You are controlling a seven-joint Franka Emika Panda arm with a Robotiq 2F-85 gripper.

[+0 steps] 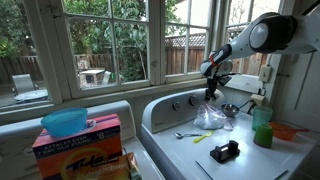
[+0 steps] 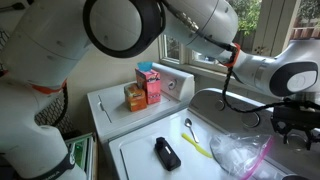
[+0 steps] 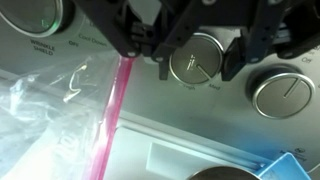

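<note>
In the wrist view, a round metal control knob (image 3: 197, 58) with a pointer line sits on a grey panel. My gripper has its dark fingers on either side of this knob, shut on it as far as this view shows. From the first exterior view, the gripper (image 1: 211, 92) is up against the back panel of the white appliance (image 1: 185, 155). A clear plastic bag (image 3: 50, 115) with a pink zip edge hangs close on the left of the wrist view. In the second exterior view, the arm partly hides the panel near the gripper.
On the white top lie a black holder (image 2: 167, 153), a spoon (image 2: 190, 127) and a yellow utensil (image 2: 197, 145). The crumpled bag (image 2: 238, 153) lies right below the arm. A green cup (image 1: 263, 134) and metal pan (image 1: 232, 109) stand on the right.
</note>
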